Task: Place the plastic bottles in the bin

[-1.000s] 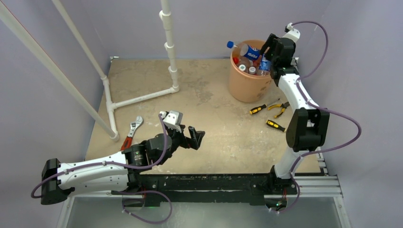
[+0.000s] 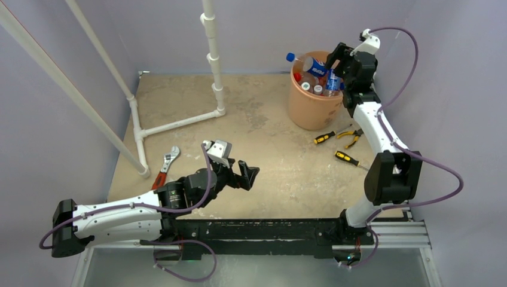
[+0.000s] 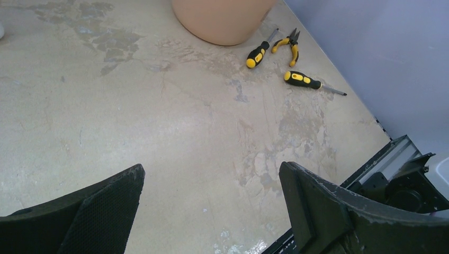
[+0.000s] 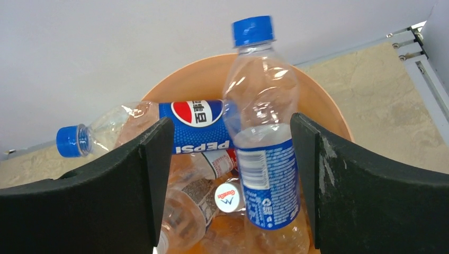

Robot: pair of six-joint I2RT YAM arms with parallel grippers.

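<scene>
The orange bin (image 2: 314, 113) stands at the back right, filled with several plastic bottles. Over its right side, my right gripper (image 2: 338, 64) is open. In the right wrist view, a blue-capped bottle (image 4: 267, 180) stands nearly upright in the bin, its cap above the rim. It lies between the spread fingers, close to the right one and well apart from the left; whether it touches the right finger I cannot tell. A Pepsi bottle (image 4: 196, 127) leans across the rim, cap outward. My left gripper (image 2: 250, 169) is open and empty over the table's front middle.
Two screwdrivers (image 2: 324, 137) and yellow-handled pliers (image 2: 351, 137) lie in front of the bin. An adjustable wrench (image 2: 167, 166) lies at the left, near the white pipe frame (image 2: 179, 124). The table's middle is bare.
The left arm stays put.
</scene>
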